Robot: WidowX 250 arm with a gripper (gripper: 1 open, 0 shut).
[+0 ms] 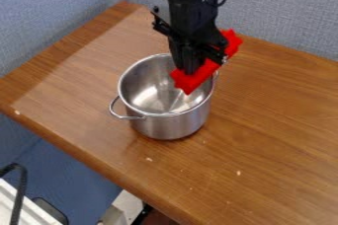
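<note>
A steel pot [152, 120] with side handles stands on the wooden table [251, 170]. My black gripper [188, 59] hangs over the pot's back right part, with a long red object [199, 76] at its fingertips, slanting from above the rim at upper right down over the pot's opening. The gripper's fingers are dark and partly hide each other, so whether they are closed on the red object is unclear.
Grey padded walls bound the table at the back and left. At the lower left edge are a white item and black cables beside the table. The table's right half is clear.
</note>
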